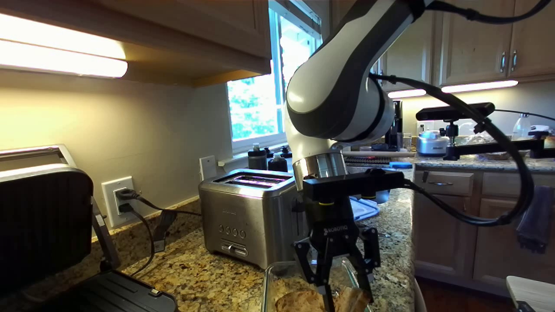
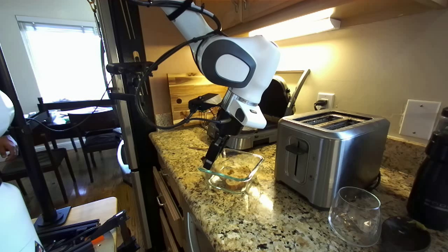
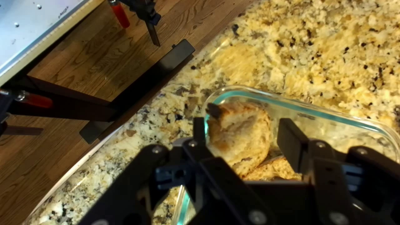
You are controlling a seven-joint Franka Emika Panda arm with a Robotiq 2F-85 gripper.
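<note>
Two pieces of browned bread sit in a clear glass dish on the counter. One bread slice [image 3: 240, 135] leans up near the dish's end wall; the other bread piece [image 3: 275, 168] lies partly under it. My gripper points down into the glass dish [image 3: 300, 106], its fingers on either side of the leaning slice. The wrist view shows a small gap between the slice and the right-hand finger [image 3: 290, 138]; the left-hand finger [image 3: 198, 131] is close to the slice, contact unclear. The fingers stand part open. In exterior view 2, the gripper [image 2: 208, 163] is at the dish's counter-edge side.
A steel toaster [image 1: 244, 218] stands close behind the dish. An open black grill [image 1: 47, 223] is at the left. In exterior view 2, an empty glass [image 2: 355, 216] stands in front of the toaster. The counter edge [image 2: 184, 195] runs near the dish.
</note>
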